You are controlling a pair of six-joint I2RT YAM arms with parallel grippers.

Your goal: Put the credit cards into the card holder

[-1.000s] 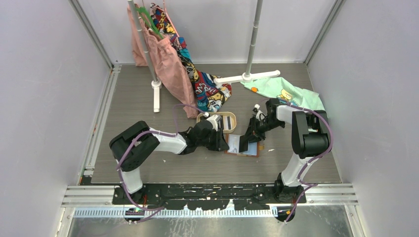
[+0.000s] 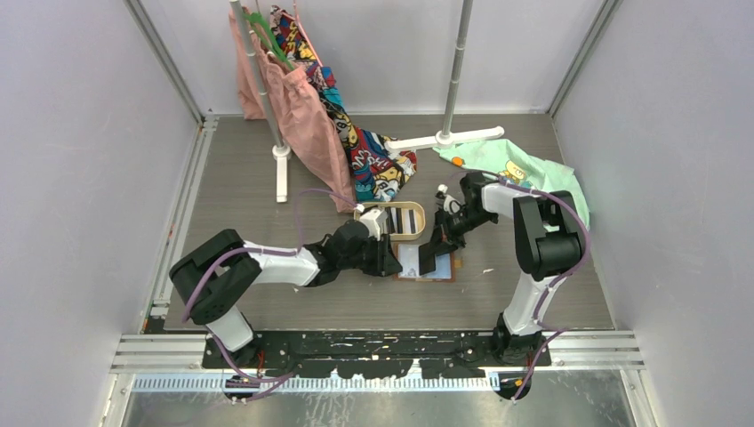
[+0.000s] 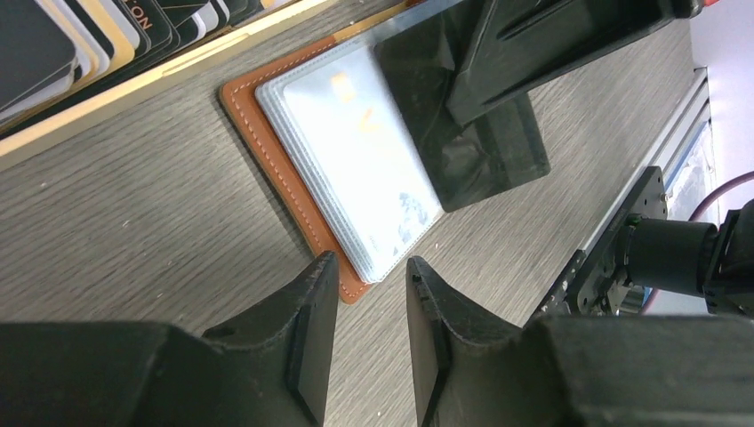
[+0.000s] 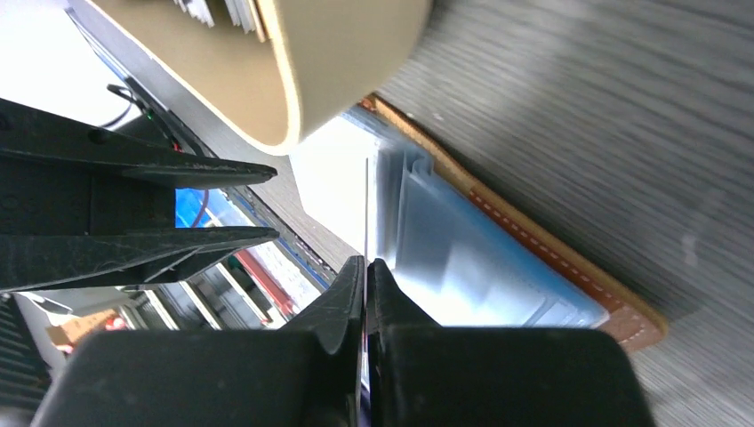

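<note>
The brown card holder [image 2: 450, 277] lies spread on the table, its clear sleeves [image 3: 356, 142] facing up. Above these sleeves stands a dark, glossy sheet [image 3: 498, 151], its upper part pinched by my right gripper. Seen edge-on, the sheet is a thin line in the right wrist view, and I cannot tell whether it is a card or a sleeve page. At the holder's left end is my left gripper, partly open, with the holder's corner seen past the gap and nothing gripped.
Directly behind the holder sits a tan box [image 2: 420, 210] with several cards [image 3: 44, 53] upright inside, close to both grippers. Clothes [image 2: 307, 124] and white rack feet [image 2: 445, 140] occupy the back. Bare table lies in front.
Both grippers have shifted a little to the left, and the card holder with its dark sheet has slid left with them. The box has stayed put.
</note>
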